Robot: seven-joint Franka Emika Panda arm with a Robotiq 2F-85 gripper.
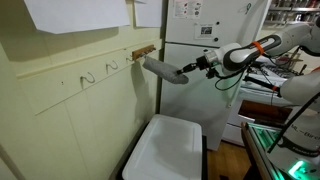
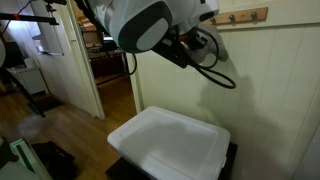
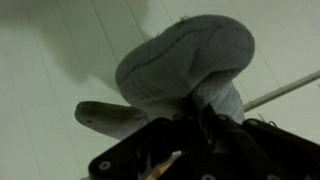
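Observation:
A grey cloth mitt (image 1: 165, 71) slants through the air by the wall, its upper end close to a wooden hook rack (image 1: 143, 51). My gripper (image 1: 187, 69) is shut on its lower right end. Seen from the wrist, the mitt (image 3: 185, 58) spreads out beyond the dark fingers, its thumb pointing left; the fingertips are hard to make out in the shadow. Whether the mitt touches a hook is unclear. The arm hides most of it in exterior view 2, where only a grey part (image 2: 209, 47) shows below the rack (image 2: 243, 16).
Below stands a large white lidded bin (image 1: 166, 149), its top bare. Metal hooks (image 1: 88, 78) line the wall left of the rack. A white fridge (image 1: 190, 103) is behind the gripper. Open wooden floor (image 2: 93, 128) lies beside the bin.

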